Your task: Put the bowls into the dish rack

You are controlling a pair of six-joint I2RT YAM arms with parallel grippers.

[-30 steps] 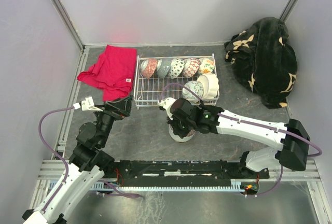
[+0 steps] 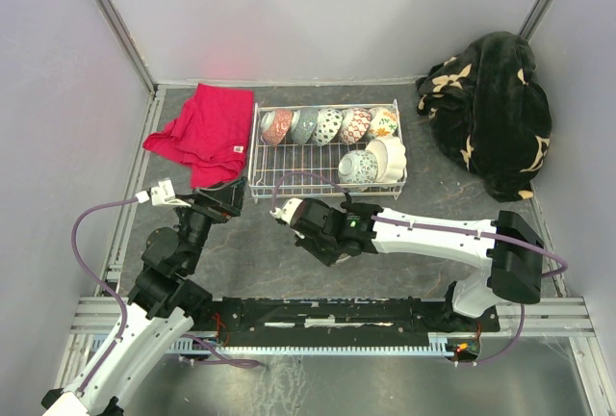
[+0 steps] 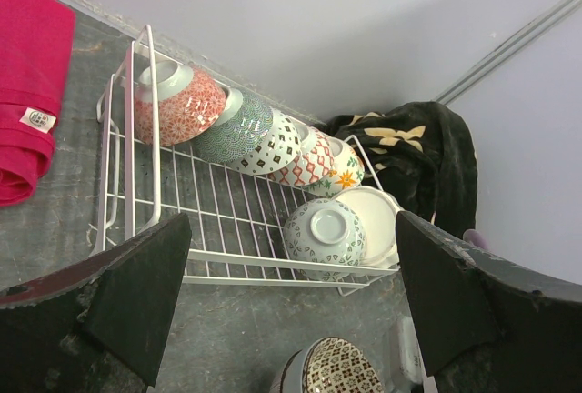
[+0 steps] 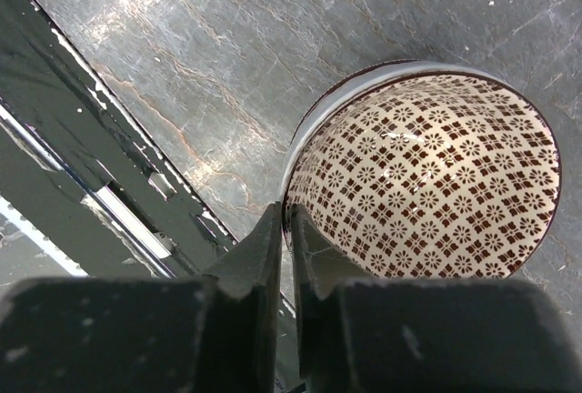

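Note:
The dish rack (image 2: 274, 170) holds several bowls along its back and others at front right, including a green-patterned bowl (image 3: 323, 225). In front of it, a brown-patterned bowl (image 4: 423, 170) rests on the counter, mostly hidden under the right arm in the top view. My right gripper is at this bowl's rim, fingertips close together; whether they grip the rim is unclear. My left gripper (image 2: 226, 201) stands open at the rack's front left, with nothing between its fingers.
A red cloth (image 2: 197, 132) lies left of the rack, and a dark floral blanket (image 2: 481, 113) is bunched at the right. Bare counter (image 2: 250, 252) shows between the arms. White walls enclose the back and sides.
Compared with a second ago, my right gripper has shifted left and toward the front edge, over the brown-patterned bowl. The left arm stays still.

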